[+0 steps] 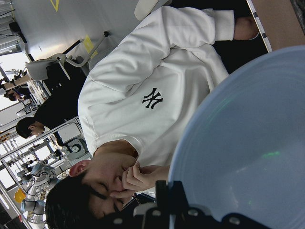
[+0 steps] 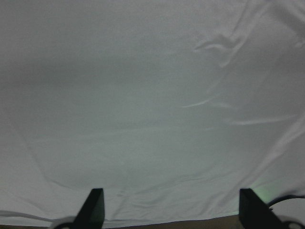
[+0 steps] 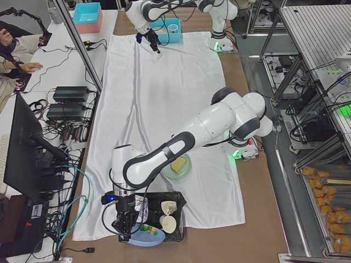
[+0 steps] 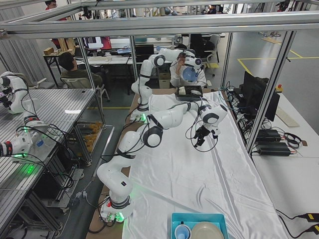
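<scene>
A blue plate [image 3: 143,240] [image 4: 190,74] [image 1: 243,143] is held up by its rim over the black bin [image 3: 175,224], with my left gripper [image 3: 126,231] shut on it. Colourful bits show on or beside it in the camera left view. The bin also holds pale round and irregular pieces. A pale green plate [image 3: 181,171] with a yellow piece lies on the cloth, partly under my left arm. My right gripper [image 4: 199,142] hangs open above bare white cloth [image 2: 157,119], nothing between its fingers.
A light blue bin [image 4: 198,218] with a cup [image 4: 182,232] and a plate stands at the other end of the table. The cloth between is clear. A seated person [image 1: 152,109] is close beyond the left gripper. A metal frame post [image 4: 269,89] borders the table.
</scene>
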